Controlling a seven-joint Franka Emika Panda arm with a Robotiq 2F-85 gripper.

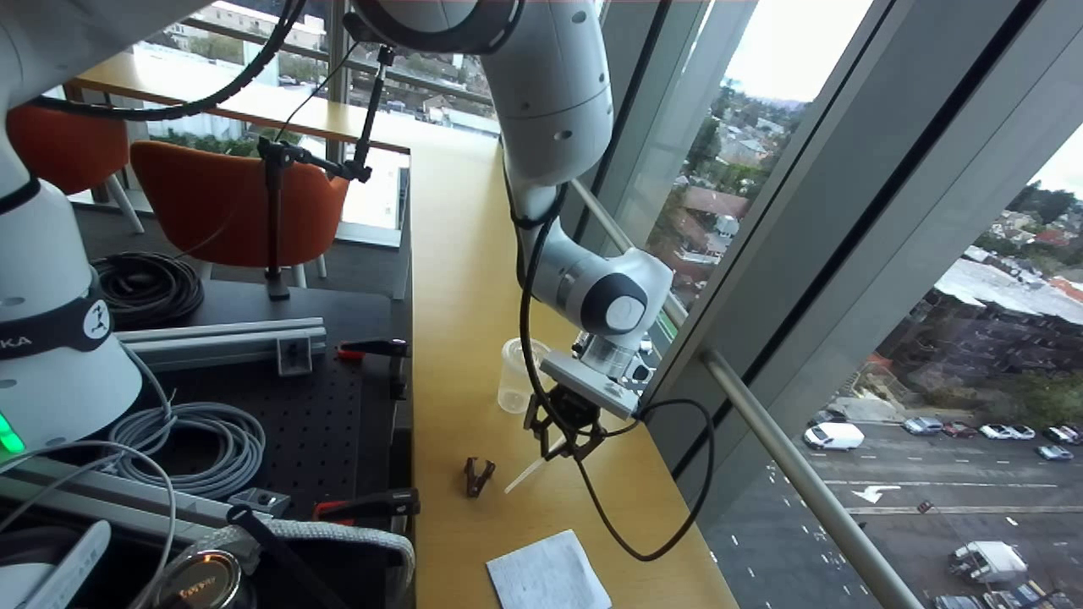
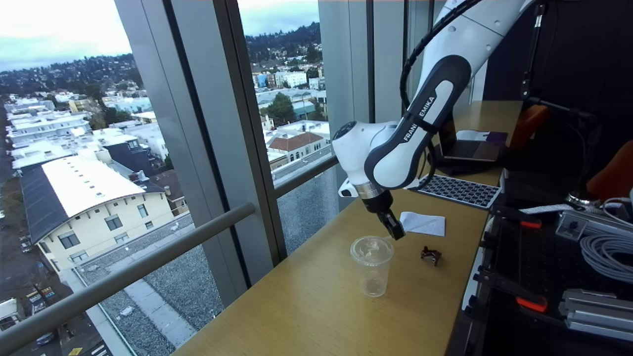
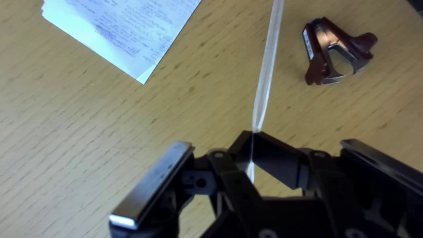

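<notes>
My gripper is shut on a thin, clear-whitish straw (image 3: 266,71), pinched near one end with a short bit showing behind the fingertips. In exterior view 1 the straw (image 1: 525,475) slants down and left from the gripper (image 1: 566,447), above the table. A clear plastic cup (image 2: 375,276) stands upright on the wood, and from exterior view 2 the gripper (image 2: 396,230) appears above and behind its rim. Nothing can be seen of the cup in the wrist view.
A dark red staple remover (image 3: 337,51) and a white sheet of paper with writing (image 3: 131,31) lie on the table (image 2: 308,308). A window rail (image 1: 802,477) runs along one side; clamps (image 1: 371,506) sit on the other edge.
</notes>
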